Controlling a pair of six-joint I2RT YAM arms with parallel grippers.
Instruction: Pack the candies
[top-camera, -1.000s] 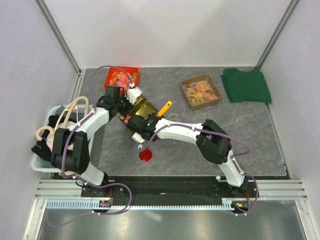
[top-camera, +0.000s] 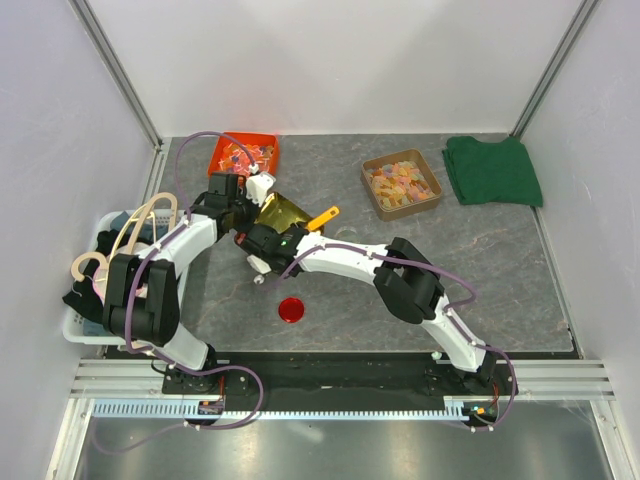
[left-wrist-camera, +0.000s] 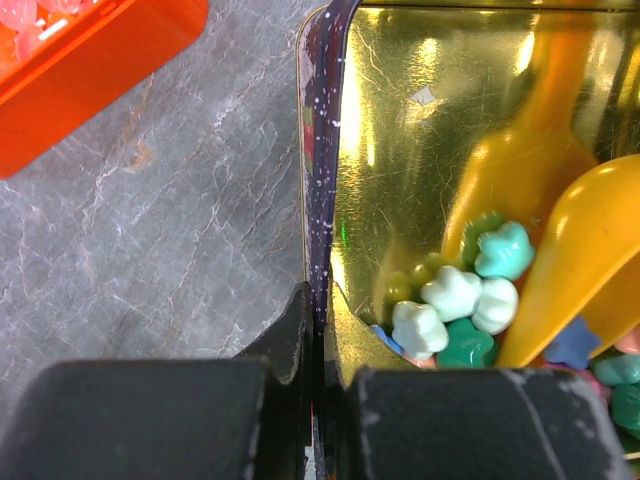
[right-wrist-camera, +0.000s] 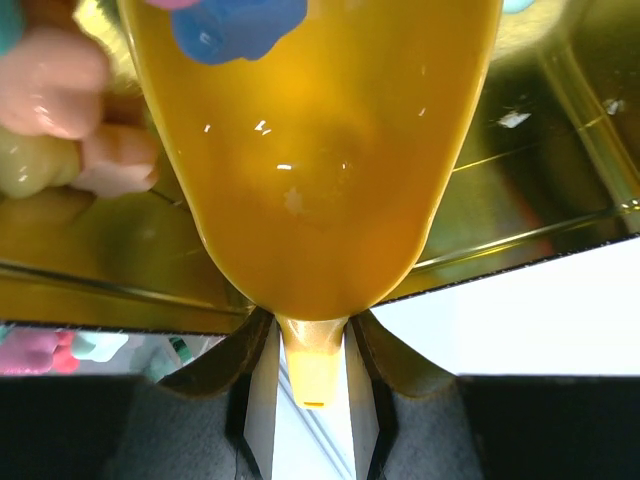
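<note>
A gold-lined tin (top-camera: 282, 213) stands left of the table's middle. My left gripper is shut on one of its walls. Inside are white candies (left-wrist-camera: 452, 294), a green candy (left-wrist-camera: 466, 345), a teal one (left-wrist-camera: 505, 250) and several more. My right gripper is shut on the narrow part of a yellow scoop (right-wrist-camera: 300, 190). The scoop's broad bowl is in the tin, with a blue candy (right-wrist-camera: 240, 25) at its upper end in the right wrist view; its handle (top-camera: 324, 218) sticks out toward the right from above. The right arm hides part of the tin.
Behind is an orange tray (top-camera: 268, 140) of wrapped candies; a brown box (top-camera: 409, 210) of gummies stands right of it. A small red dish (top-camera: 291, 309) lies in front. A green cloth (top-camera: 492, 170) occupies the back right, and a white basket (top-camera: 80, 325) the left. The right front is clear.
My right gripper has shifted a little left, and the scoop's handle has moved slightly left and nearer the front. The tin has shifted slightly. The left arm looks almost still.
</note>
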